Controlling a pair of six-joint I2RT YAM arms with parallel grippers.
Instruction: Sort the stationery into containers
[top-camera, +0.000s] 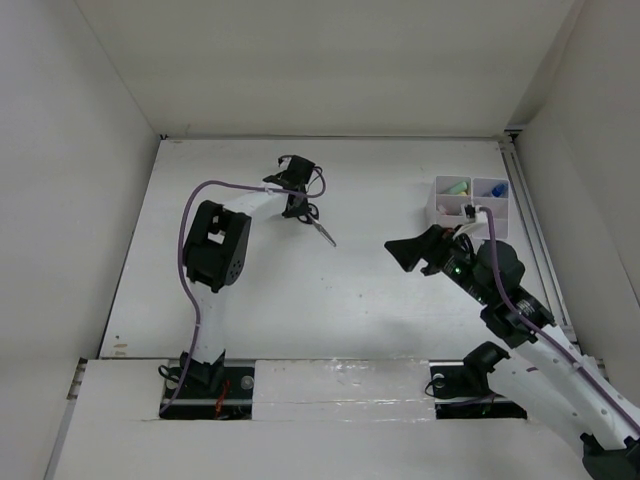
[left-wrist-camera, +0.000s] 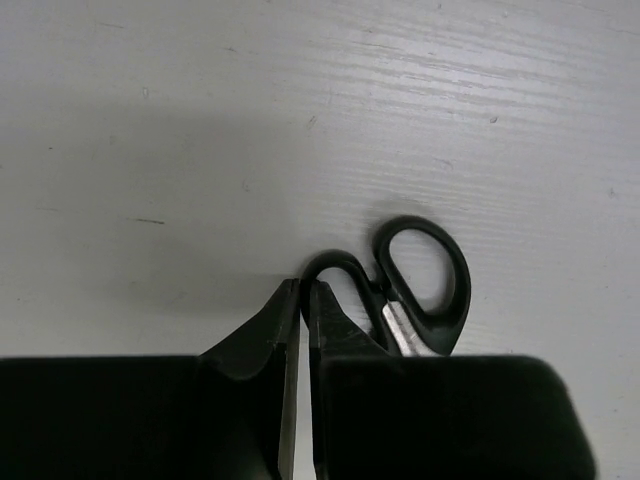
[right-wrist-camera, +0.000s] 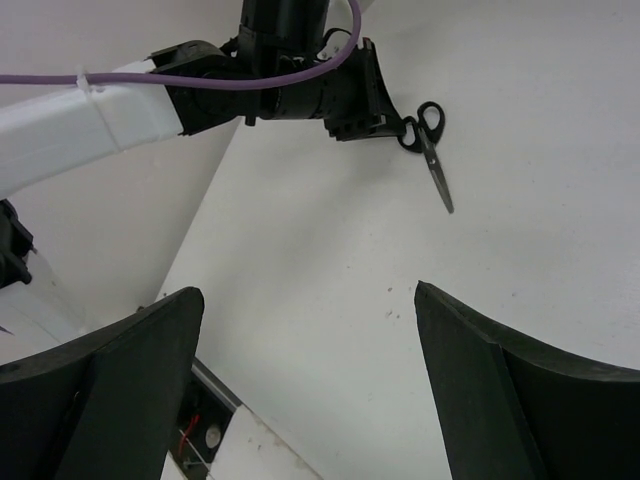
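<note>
A pair of black-handled scissors lies on the white table, its blades pointing toward the right front in the top view. In the left wrist view my left gripper is shut on the rim of one scissors handle; most of the blade is hidden behind the fingers there. The right wrist view shows the blade in full. My right gripper stands open and empty, apart from the scissors. A white divided container stands at the back right.
Inside the container are a green item, a blue item and a pinkish one. My right arm reaches over the table just in front of it. Between the two arms the table is clear.
</note>
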